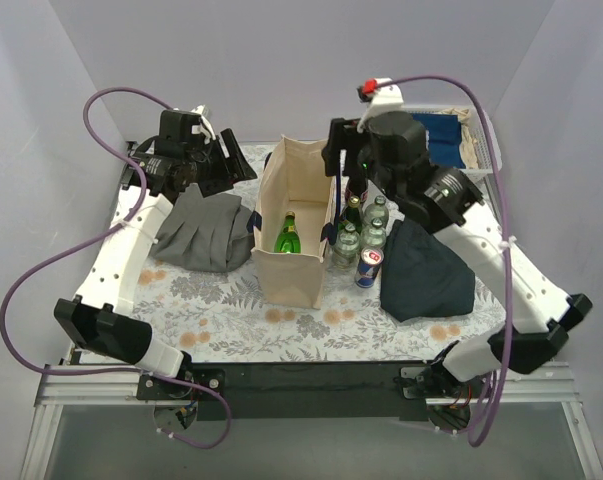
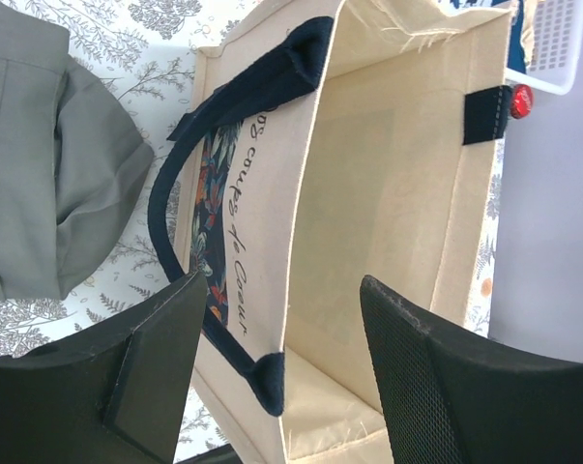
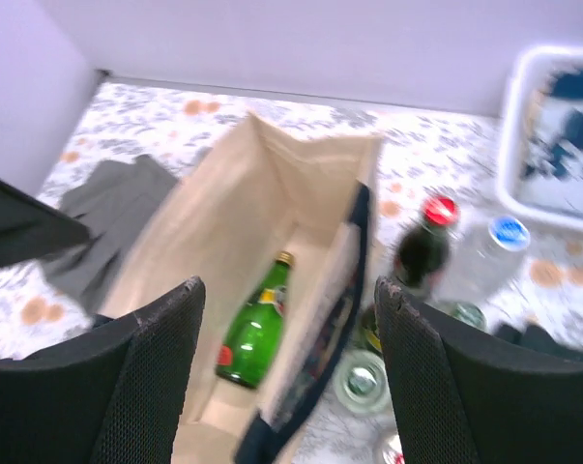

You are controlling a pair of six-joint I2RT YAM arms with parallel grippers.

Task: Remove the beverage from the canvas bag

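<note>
The cream canvas bag [image 1: 291,280] stands upright with its mouth open in the middle of the table. A green bottle [image 1: 288,236] lies inside it; the right wrist view shows the same green bottle [image 3: 255,333] leaning toward the back wall. My left gripper is open beside the bag's left side, with nothing between its fingers; its view takes in the bag's dark handle [image 2: 209,106]. Raised over the bag's right edge, my right gripper is open and empty, facing the opening. In the top view the right arm hides some of the bottles behind it.
Right of the bag stand several bottles and a blue can [image 1: 369,267], close to its wall. A white basket [image 1: 493,150] with cloth sits at the back right. A grey cloth [image 1: 201,230] lies left, a dark cloth [image 1: 426,275] right. The front table strip is clear.
</note>
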